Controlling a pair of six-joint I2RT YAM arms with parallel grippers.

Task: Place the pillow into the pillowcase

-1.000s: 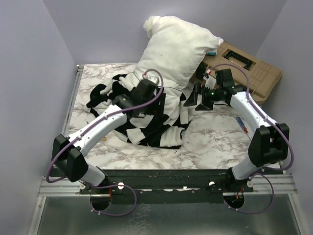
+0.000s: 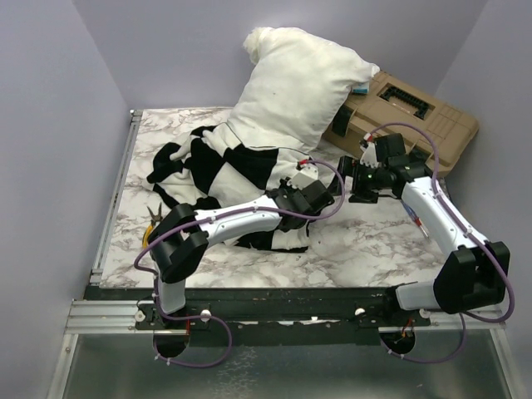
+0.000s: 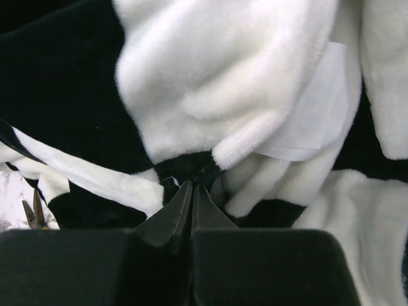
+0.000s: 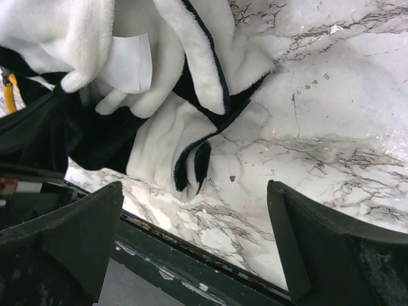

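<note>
A black-and-white plush pillowcase (image 2: pixel 220 174) lies crumpled on the marble table, with a white tag (image 3: pixel 306 108) showing among its folds. A white pillow (image 2: pixel 291 83) rests at the back, against the wall and over part of the cloth. My left gripper is shut, low over the folds near the tag; whether any cloth is between its fingertips cannot be told. My right gripper stands open to the right of the cloth, above its edge and bare marble, nothing between its fingers.
A tan hard case (image 2: pixel 432 125) fills the back right. Scissors (image 2: pixel 153 218) lie at the left edge, a blue-handled tool (image 2: pixel 411 214) at the right. Bare marble (image 2: pixel 382 249) is free at the front right.
My left gripper has moved right and toward the front over the last second. The right gripper has shifted a little, staying right of the cloth. The pillow has not visibly moved.
</note>
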